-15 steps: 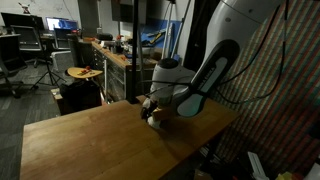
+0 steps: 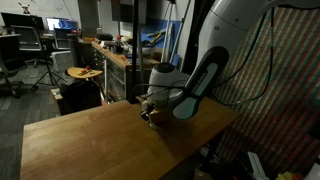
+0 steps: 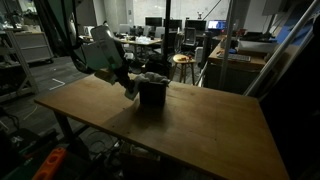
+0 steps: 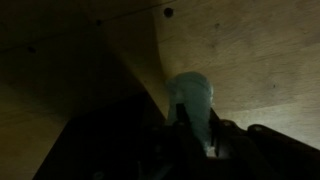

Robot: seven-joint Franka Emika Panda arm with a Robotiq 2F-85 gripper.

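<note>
A pale, rounded object (image 4: pixel 192 98) stands out in the middle of the dark wrist view, at the fingers of my gripper. Its lower part is hidden among the dark finger parts. In exterior view 2 a small pale shape (image 3: pixel 131 91) shows beside a black box (image 3: pixel 152 94), below the arm's wrist. Exterior view 1 has my gripper (image 2: pixel 150 113) low over the wooden table (image 2: pixel 85 145), pointing down. How far apart the fingers stand, and whether they touch the pale object, is too dark to tell.
Something grey and crumpled (image 3: pixel 153 78) lies at the top of the black box, right beside the gripper. A wide stretch of table (image 3: pixel 215 115) is bare. Desks, a round stool (image 2: pixel 84 73) and chairs stand beyond it.
The arm has shifted slightly in exterior view 1, staying low over the same spot. Less of the pale object at the gripper shows now than a second ago.
</note>
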